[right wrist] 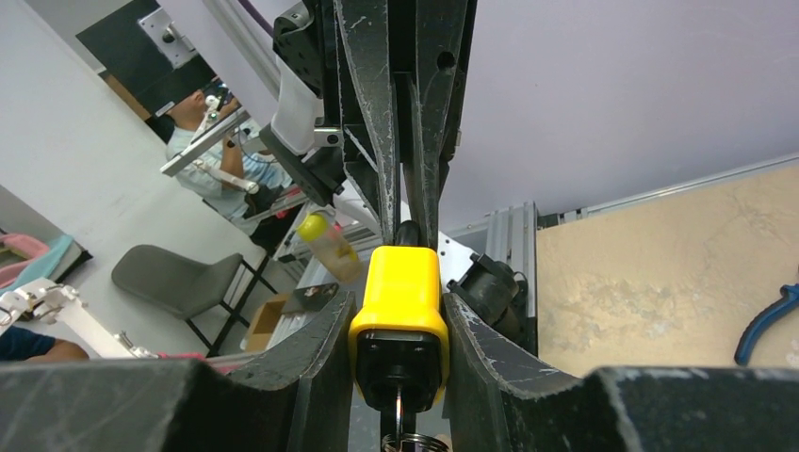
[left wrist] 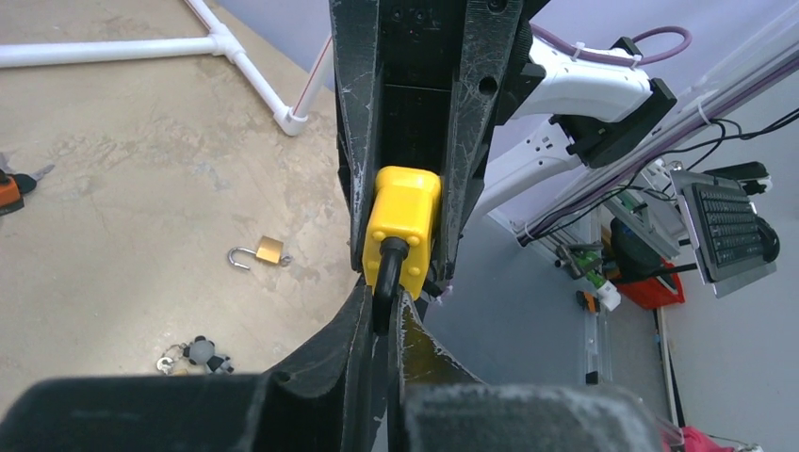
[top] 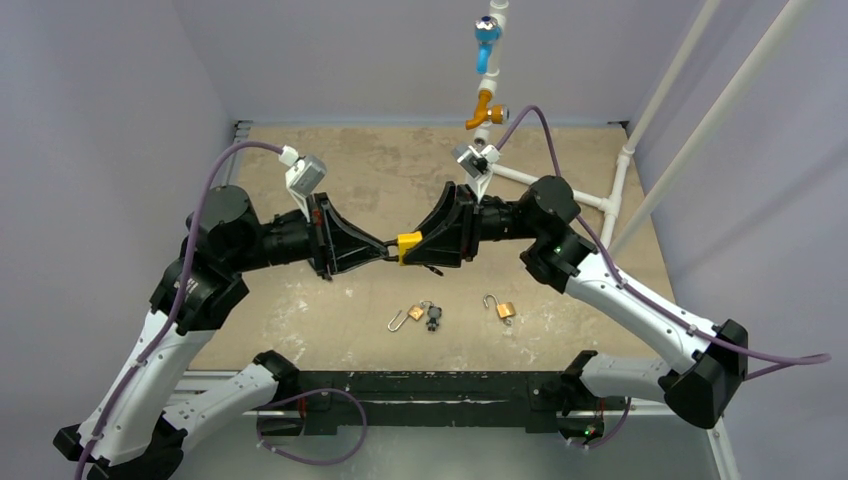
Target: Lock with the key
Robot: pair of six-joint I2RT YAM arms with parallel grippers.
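Between the two arms hangs a yellow padlock point(top: 409, 242), raised off the board. My right gripper is shut on its yellow body. A black-covered shackle point(left wrist: 386, 273) comes out of the body toward my left gripper, which is shut on it. The shackle stands close against the body in the top view. On the padlock's black underside, the right wrist view shows a key point(right wrist: 399, 410) standing in it edge-on, with a wire ring point(right wrist: 415, 441) below. How the shackle's far leg sits is hidden.
Two brass padlocks with open shackles lie on the board, one at the right point(top: 505, 310) and one at the left point(top: 416, 312) beside a dark figure keychain point(top: 433, 318). Blue-handled pliers point(right wrist: 768, 325) lie under the left arm. White pipes point(top: 630, 150) stand at the back right.
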